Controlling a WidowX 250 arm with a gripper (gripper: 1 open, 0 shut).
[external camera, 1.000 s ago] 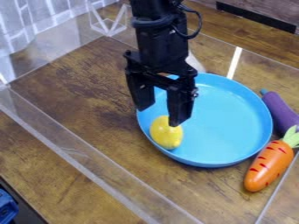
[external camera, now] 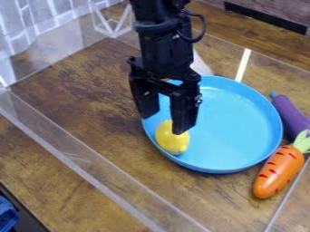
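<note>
My black gripper (external camera: 164, 109) hangs over the left part of a round blue bowl (external camera: 233, 136), open, its two fingers reaching down on either side above a yellow object (external camera: 173, 142). The yellow object lies in the bowl near its front left, partly hidden by the gripper. I cannot tell whether the fingers touch it.
To the right of the bowl lie an orange carrot (external camera: 278, 170) and a purple eggplant (external camera: 291, 118) on the wooden table (external camera: 72, 109). A blue object (external camera: 10, 217) shows at the bottom left corner. The table left of the bowl is clear.
The gripper has shifted very slightly over the yellow object. The bowl and the other objects look unmoved.
</note>
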